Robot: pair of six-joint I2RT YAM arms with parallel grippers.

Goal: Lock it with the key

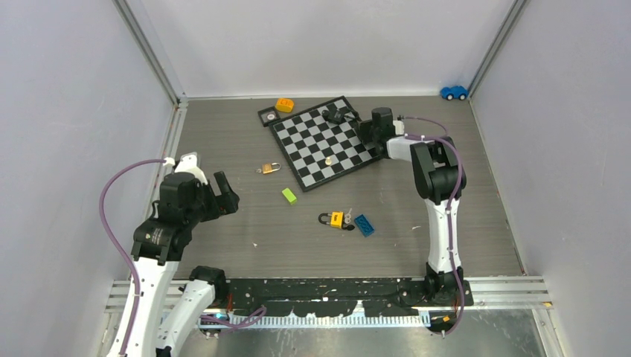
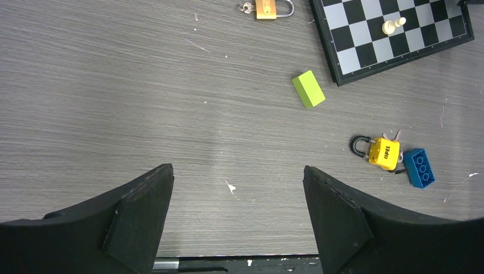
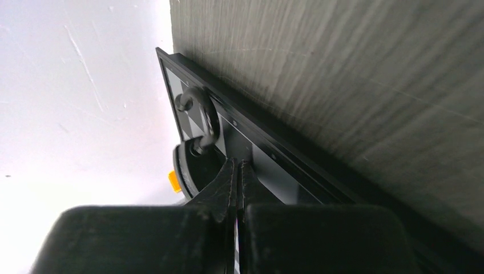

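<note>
A black padlock point(image 1: 333, 115) lies on the chessboard point(image 1: 309, 149) near its back corner; in the right wrist view its shackle point(image 3: 208, 117) shows by the board's rim. My right gripper is shut just beside it, nothing visible between its fingers. My left gripper stands open above the left side of the table. A yellow padlock point(image 1: 336, 220) with keys point(image 2: 398, 137) lies at the front middle; a brass padlock point(image 1: 269, 168) with a key lies left of the board.
A green block point(image 1: 289, 195), a blue brick point(image 1: 364, 225), a yellow block point(image 1: 284, 105), a small black case point(image 1: 268, 117) and a blue toy car point(image 1: 454, 92) lie around. The left front of the table is clear.
</note>
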